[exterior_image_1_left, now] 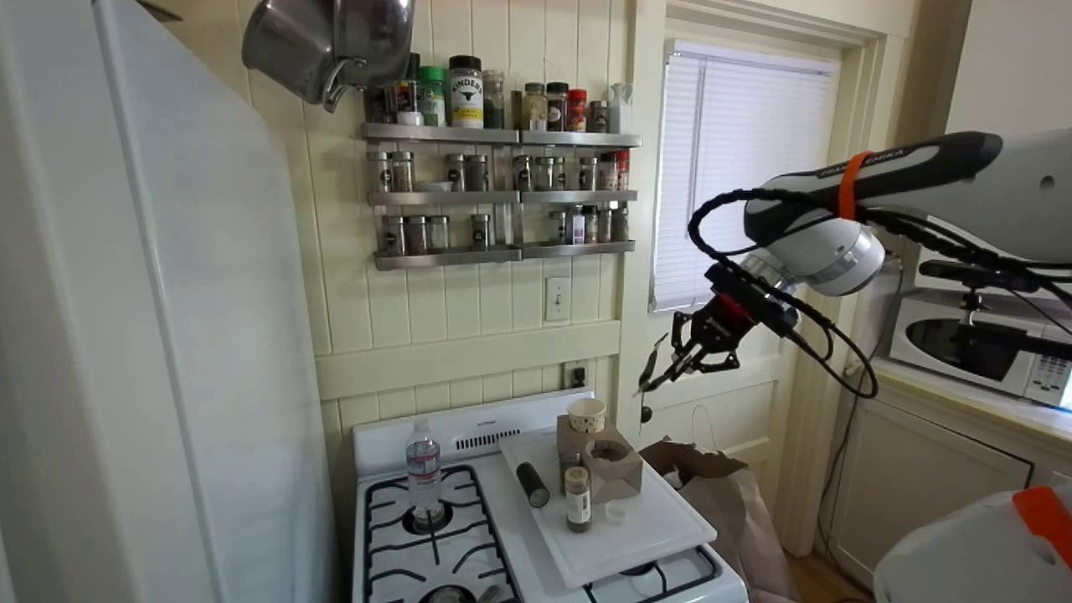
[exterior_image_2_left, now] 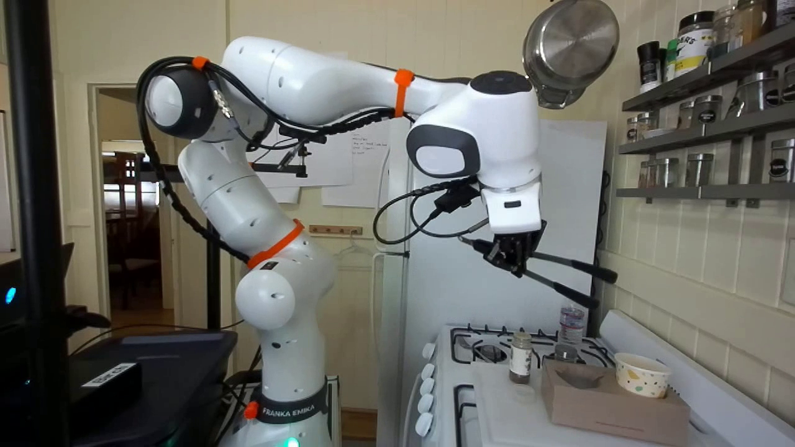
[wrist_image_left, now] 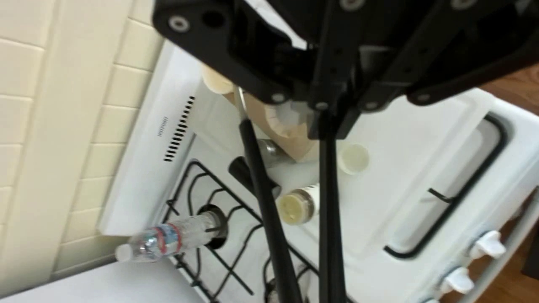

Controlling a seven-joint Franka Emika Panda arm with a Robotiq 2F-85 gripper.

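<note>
A pair of tongs with long black tips (wrist_image_left: 331, 217) is clamped in my gripper. Its fingers are shut around one of the two tong arms, and the other arm (wrist_image_left: 265, 194) splays off to the side. Seen from exterior view 2, my gripper (exterior_image_2_left: 523, 256) is high above the stove, and the tong tips (exterior_image_2_left: 559, 286) spread apart, slanting toward the back wall. Nothing shows between them. In exterior view 1 the gripper (exterior_image_1_left: 695, 353) hangs in front of the door, clear of the stove items.
On the white board (exterior_image_1_left: 643, 543) stand a spice jar (exterior_image_1_left: 578, 499) and a cardboard holder (exterior_image_1_left: 615, 472) with a patterned cup (exterior_image_1_left: 587, 415). A dark cylinder (exterior_image_1_left: 533, 484) lies beside them. A water bottle (exterior_image_1_left: 424, 467) stands on the left burner. Spice shelves (exterior_image_1_left: 452, 198) line the wall.
</note>
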